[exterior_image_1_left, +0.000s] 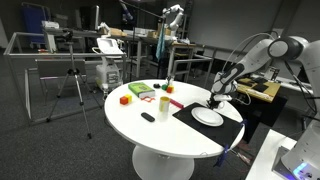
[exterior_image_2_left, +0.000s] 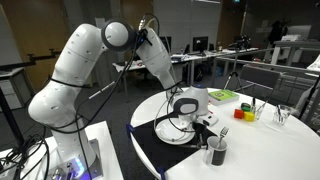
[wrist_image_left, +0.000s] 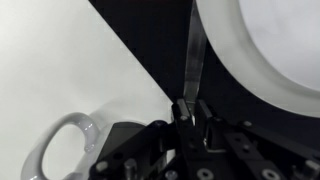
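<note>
In the wrist view, a flat metal utensil (wrist_image_left: 195, 58) runs between my fingertips, and my gripper is shut on it. Its far end leaves the top of that view, so I cannot tell which utensil it is. The handle lies low over the black placemat (wrist_image_left: 155, 35), along the rim of a white plate (wrist_image_left: 225, 40). A mug with a pale handle (wrist_image_left: 38, 155) stands on the other side of my gripper, close by. From the second exterior view, the mug (exterior_image_2_left: 217, 153) is at the placemat's corner, and my arm hides part of the plate (exterior_image_2_left: 170, 130).
A yellow cup (exterior_image_1_left: 164, 104), a green box (exterior_image_1_left: 139, 88) and small coloured blocks (exterior_image_1_left: 125, 100) stand elsewhere on the round white table (exterior_image_1_left: 135, 124). A dark small object (exterior_image_1_left: 148, 117) lies near its edge. The front left of the table has bare room.
</note>
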